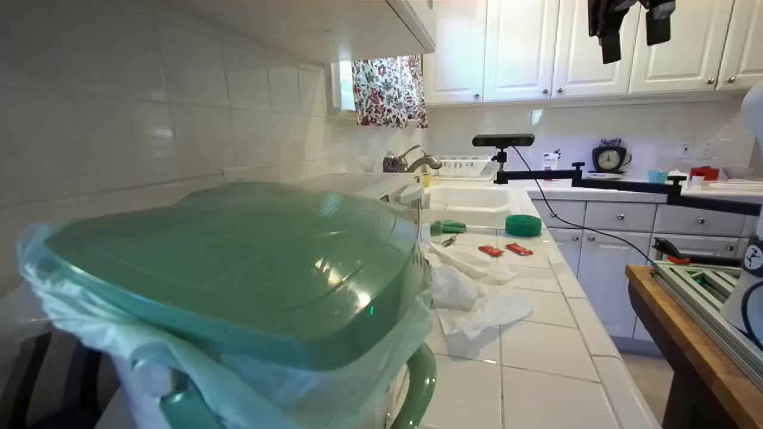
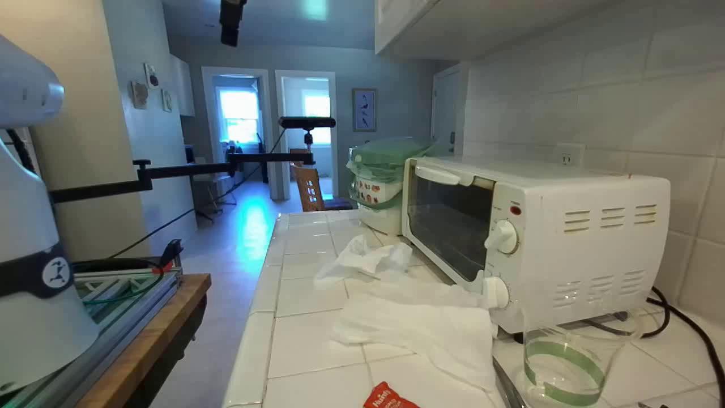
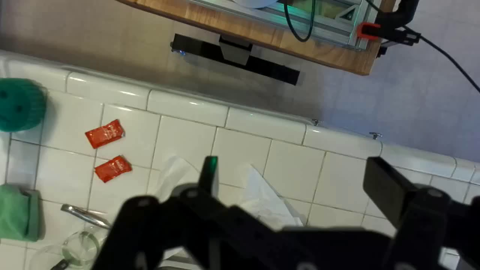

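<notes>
High over the counter, my gripper is open, its two fingers wide apart with nothing between them. Exterior view 1 has the gripper (image 1: 634, 39) at the upper right, in front of the wall cabinets. Two red packets, one (image 3: 105, 133) above the other (image 3: 113, 168), lie on the white tiles left of the gripper in the wrist view. Crumpled white paper towels (image 3: 265, 200) spread below the fingers, partly hidden by the gripper. A clear glass cup with a green band (image 2: 564, 370) stands by the toaster oven (image 2: 578, 231).
A lidded green bin (image 1: 236, 264) stands at the counter's end. Near the sink (image 1: 472, 204) are a round green object (image 1: 523, 226) and a green cloth (image 3: 18, 211). A metal utensil (image 3: 85, 215) lies by the cup. Tiles along the counter's front edge are bare.
</notes>
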